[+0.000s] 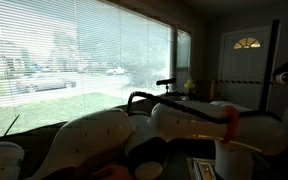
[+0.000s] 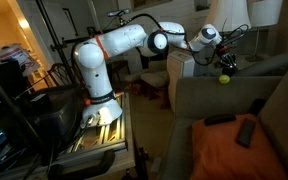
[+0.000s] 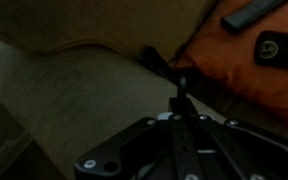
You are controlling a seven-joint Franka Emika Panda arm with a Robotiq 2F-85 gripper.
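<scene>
In the wrist view my gripper points over the sofa, its fingers close together. A narrow dark object (image 3: 157, 62) shows at the fingertips, and the gripper appears shut on it; darkness hides what it is. In exterior view 2 the arm reaches out over the back of the sofa, with the gripper (image 2: 225, 58) small and dark at its end. Exterior view 1 shows only the white arm (image 1: 174, 122), not the gripper.
An orange cushion (image 3: 229, 60) carries a black remote (image 3: 280, 48) and another dark object (image 3: 248, 13). A yellow-green ball (image 2: 224, 79) lies at the top of the grey sofa (image 2: 179, 115). Lamps (image 2: 267, 12) stand behind the arm.
</scene>
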